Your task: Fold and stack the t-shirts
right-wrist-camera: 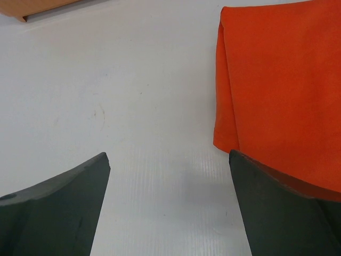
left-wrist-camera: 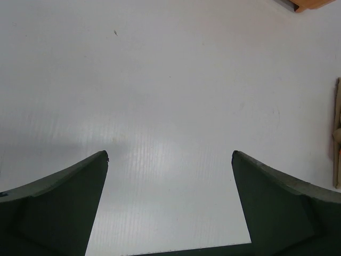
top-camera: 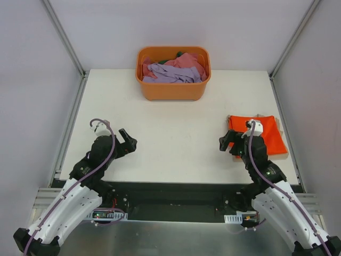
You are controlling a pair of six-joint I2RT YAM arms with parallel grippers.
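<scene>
An orange-red shirt [top-camera: 273,140], folded into a flat rectangle, lies on cardboard at the table's right side. Part of that shirt [right-wrist-camera: 282,80] fills the upper right of the right wrist view. More shirts, a lavender one [top-camera: 173,73] and a pinkish-red one [top-camera: 186,61], are heaped in the orange bin [top-camera: 173,92] at the back, with a bit of dark green showing. Over the left of the table, my left gripper [top-camera: 129,140] is open and empty. My right gripper [top-camera: 226,146] also stands open, just left of the folded shirt, which its arm partly covers in the top view.
The white table [top-camera: 173,138] is bare across the middle between both grippers. Its front edge borders a dark gap. A cardboard edge [left-wrist-camera: 338,133] shows at the far right of the left wrist view. Walls close in the left, right and back.
</scene>
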